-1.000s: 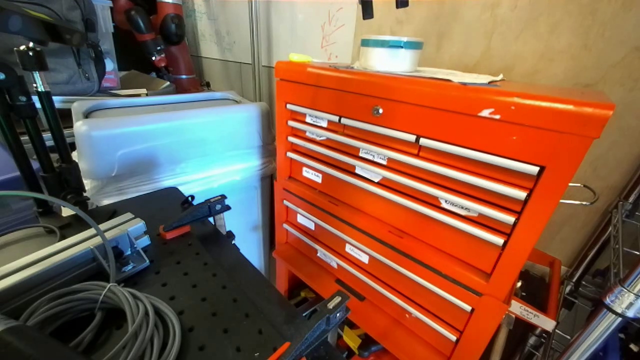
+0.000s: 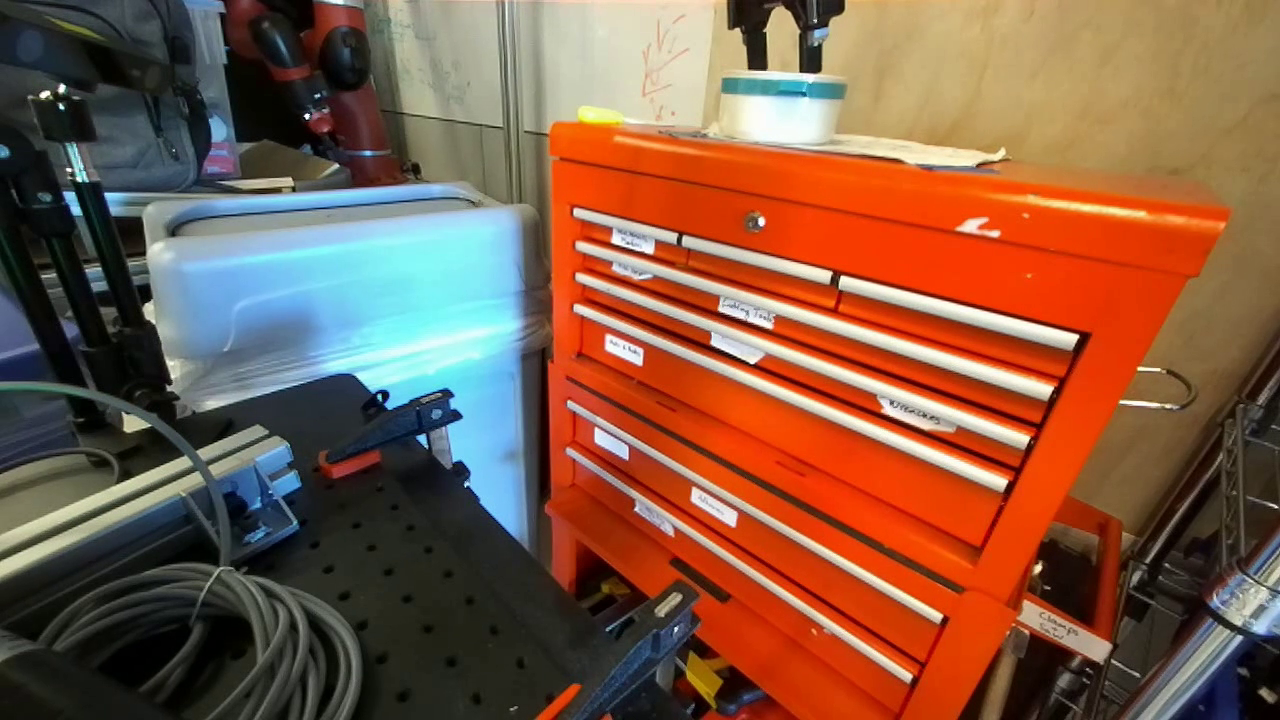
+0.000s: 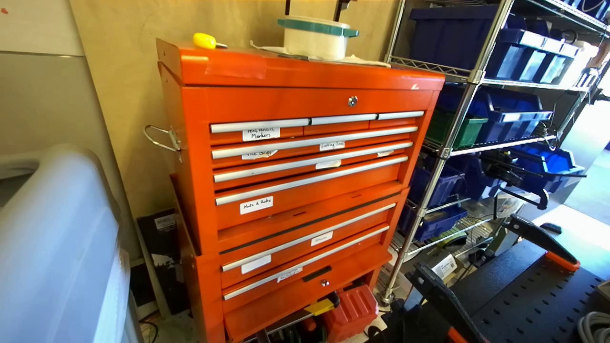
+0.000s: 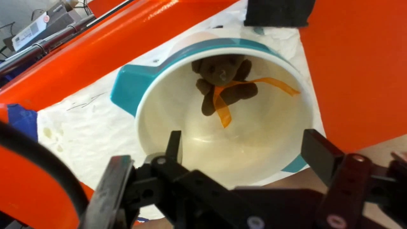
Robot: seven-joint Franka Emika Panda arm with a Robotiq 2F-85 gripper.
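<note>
On top of the red tool cabinet stands a white bowl with a teal rim band. Looking down into it, the wrist view shows a small brown teddy bear with an orange ribbon, lying against the bowl's far wall. My gripper is open, its fingers wide apart and nothing between them; in that view they appear over the near part of the bowl, short of the bear. From the side, the fingertips are just above the bowl's rim. The bear is hidden in both exterior views.
The cabinet has white paper under the bowl, and a yellow-handled tool lies near its left edge. A wire shelf with blue bins stands to the right. A black perforated table holds clamps and coiled cable.
In exterior view 1 my gripper has come down toward the bowl and slightly to the right. The bowl and cabinet have not moved.
</note>
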